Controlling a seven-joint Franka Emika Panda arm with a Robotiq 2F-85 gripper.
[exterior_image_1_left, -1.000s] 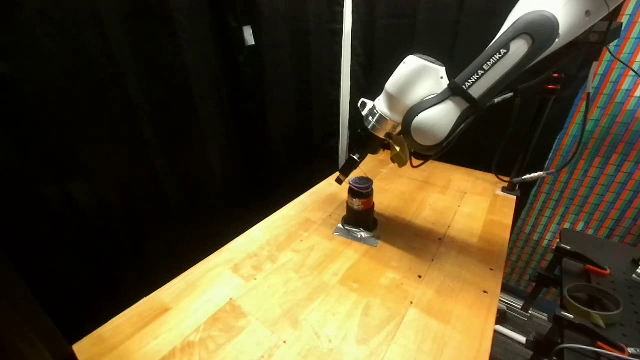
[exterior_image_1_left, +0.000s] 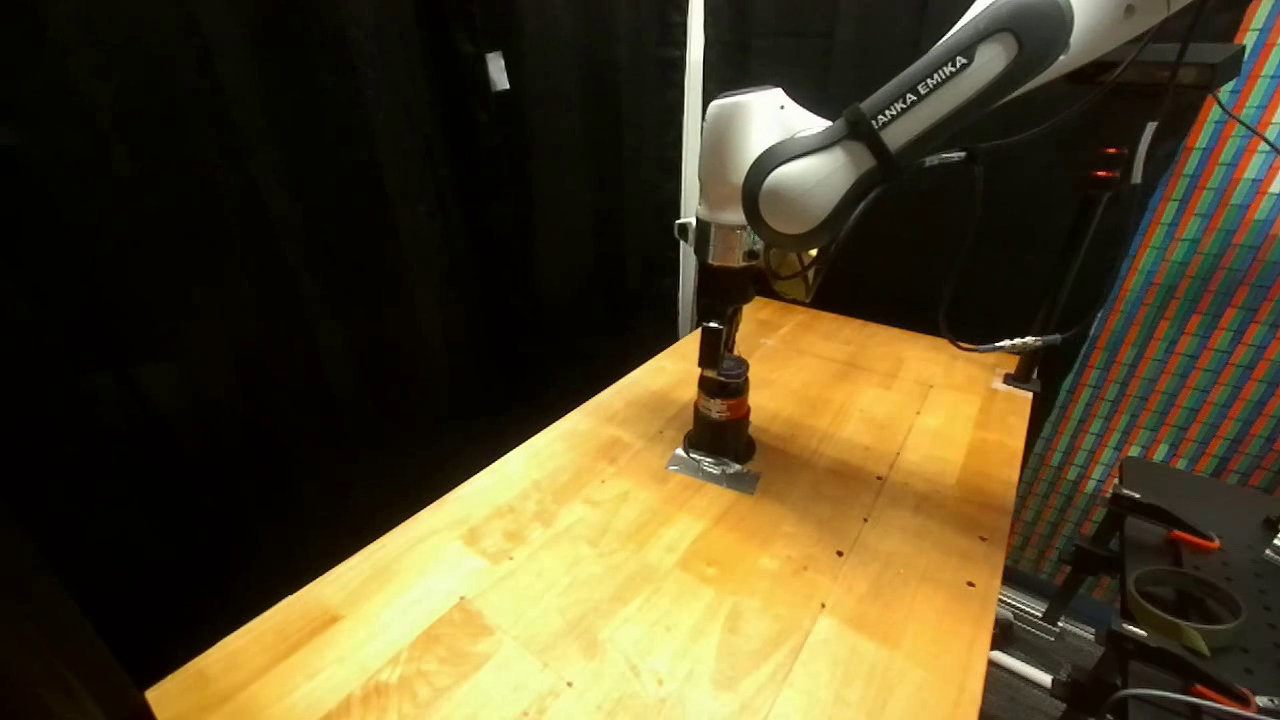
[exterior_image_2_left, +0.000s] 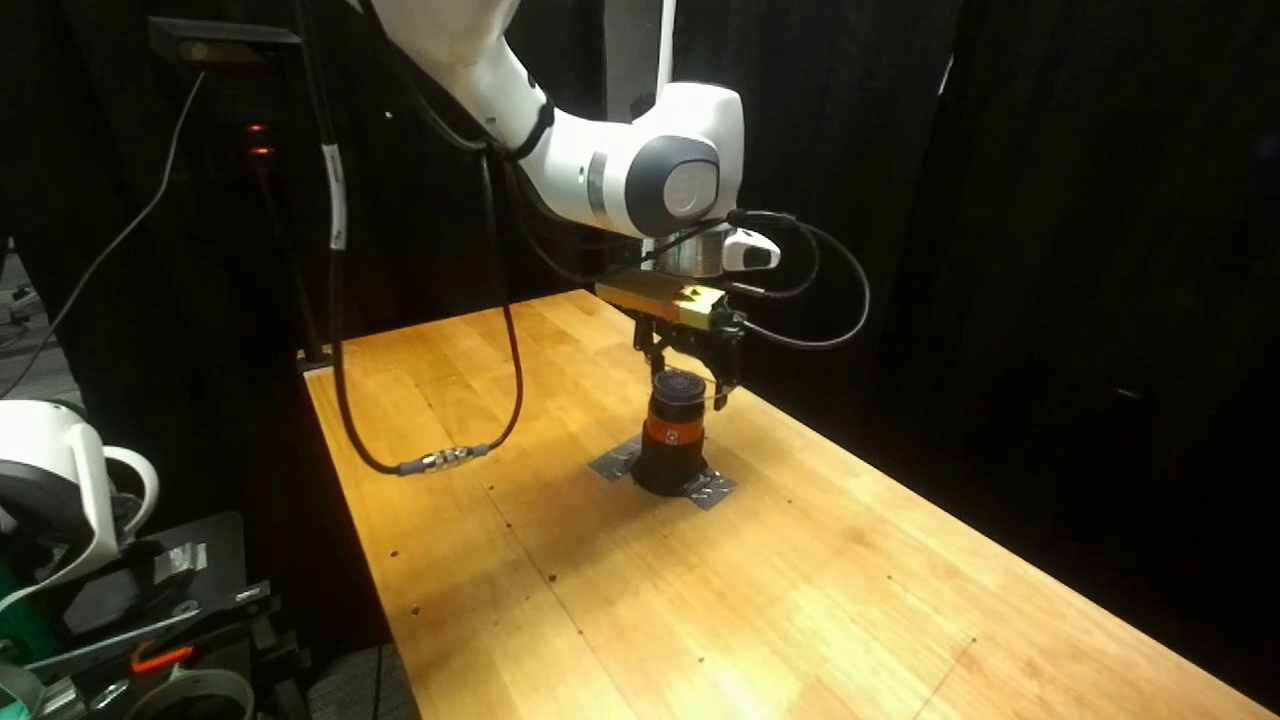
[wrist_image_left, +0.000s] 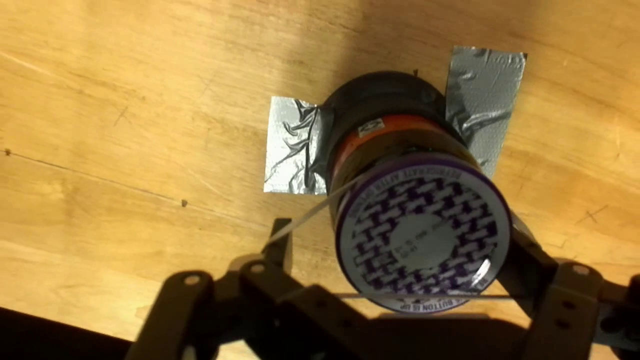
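A dark jar (exterior_image_2_left: 674, 427) with an orange label band stands upright in a black round holder (exterior_image_2_left: 667, 470). Its purple and white patterned lid (wrist_image_left: 423, 235) faces up in the wrist view. My gripper (exterior_image_2_left: 689, 383) is open and pointing down, with its fingers on opposite sides of the lid. The left finger (wrist_image_left: 278, 243) is well clear of it; the right finger (wrist_image_left: 528, 264) looks close, and I cannot tell whether it touches. A thin pale band (wrist_image_left: 309, 213) stretches between the fingers and around the lid area. Part of the jar is hidden behind my gripper in exterior view 1 (exterior_image_1_left: 722, 408).
Grey tape strips (wrist_image_left: 483, 102) lie on the table at both sides of the holder. The wooden table (exterior_image_1_left: 576, 576) is otherwise bare. A cable (exterior_image_2_left: 518, 372) hangs beside the arm. Clamps and a tape roll (exterior_image_1_left: 1185, 606) sit on a side cart off the table.
The arm has swung from a tilted pose to a vertical one. My gripper now points straight down over the jar's lid; the jar has not moved.
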